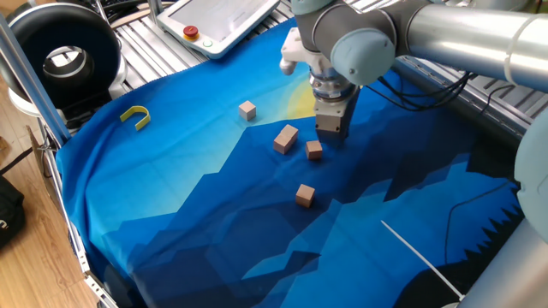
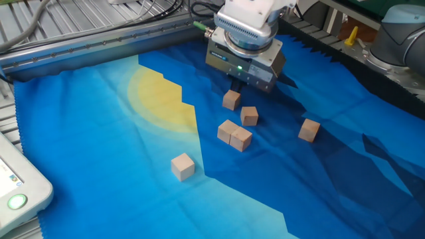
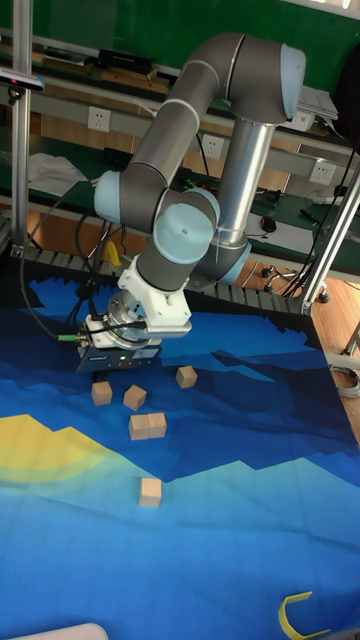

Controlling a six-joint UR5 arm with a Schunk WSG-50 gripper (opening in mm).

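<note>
My gripper [image 2: 236,86] hangs low over the cloth, its dark fingers mostly hidden beneath the housing. Right by the fingers, on their near side in exterior view 2, is a small wooden cube [image 2: 231,99]; whether it lies between them is unclear. That cube also shows just below the gripper [image 3: 100,377] in exterior view 3, but the gripper hides it in exterior view 1. Close by sits a second cube [image 1: 313,150], apart from a touching pair of cubes [image 1: 286,139]. Two more stand alone: a paler cube [image 1: 247,110] and another cube [image 1: 305,196].
Blue mountain-print cloth [image 1: 163,180] covers the table, with wide bare areas around the cubes. A yellow curved piece [image 1: 135,116] lies near its edge. The teach pendant [image 1: 218,21] rests on the slatted table beyond, and a thin white rod [image 1: 421,258] is near the arm's base.
</note>
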